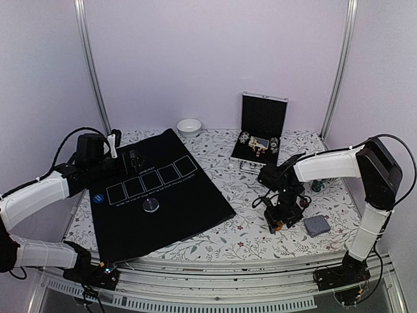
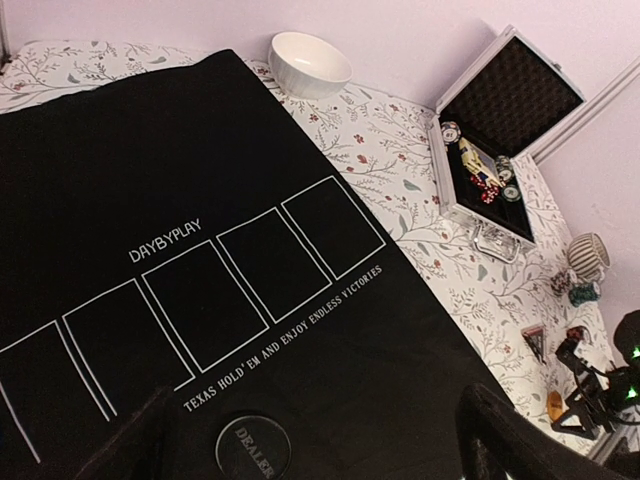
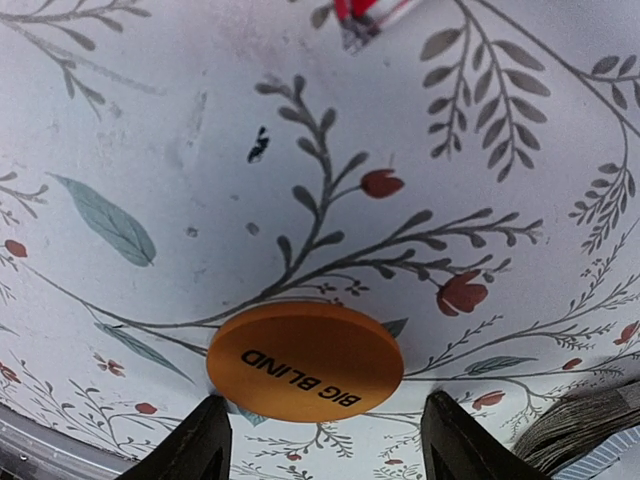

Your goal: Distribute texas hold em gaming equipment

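Note:
The orange BIG BLIND button lies flat on the floral tablecloth. My right gripper is right over it; in the right wrist view its fingers stand apart at either side of the button's near edge, not closed on it. On the black mat rest the clear DEALER button and, in the top view, a blue button by its left edge. My left gripper hovers above the mat's left part, open and empty.
An open chip case with items inside stands at the back right, a white bowl at the back. A grey card deck lies right of my right gripper. Small items sit behind that arm. The mat's front is clear.

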